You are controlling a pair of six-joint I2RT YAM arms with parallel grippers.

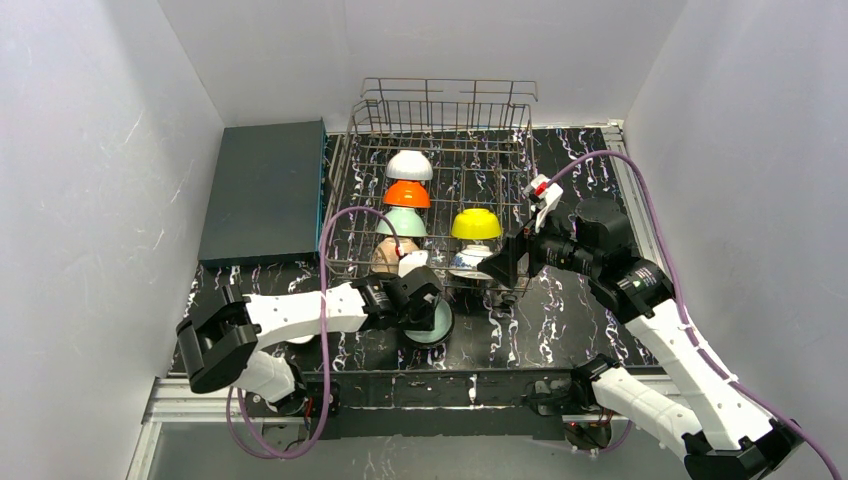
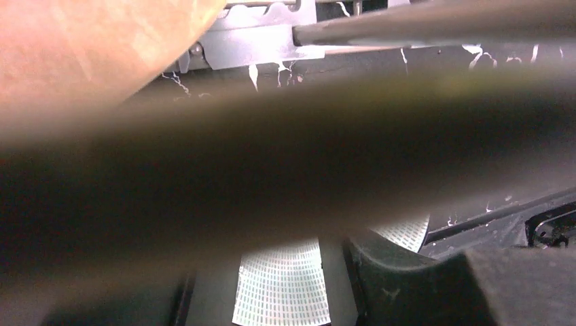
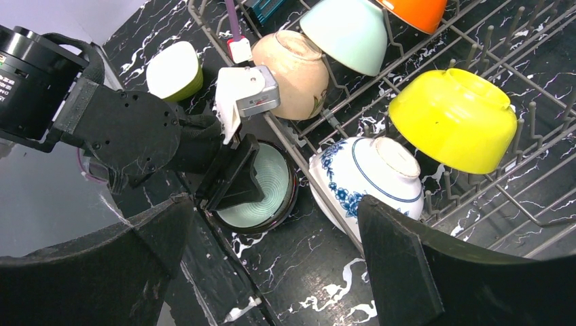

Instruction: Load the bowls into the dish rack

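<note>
My left gripper (image 1: 425, 310) is down at the dark-rimmed pale green bowl in front of the rack; whether it is open or shut is hard to see in the blurred left wrist view. In the rack (image 1: 345, 170) sit upturned white (image 1: 409, 163), orange (image 1: 407, 192), mint (image 3: 343, 30), tan (image 3: 295, 88), yellow (image 3: 452, 119) and blue-patterned (image 3: 373, 176) bowls. A small pale yellow-green bowl (image 3: 176, 75) lies outside the rack at the left. My right gripper stands open over the rack's front right, nothing between its fingers.
A dark grey box (image 1: 260, 190) stands left of the rack. Walls close the sides and back. The dark marbled counter (image 1: 555, 320) is clear at the front right.
</note>
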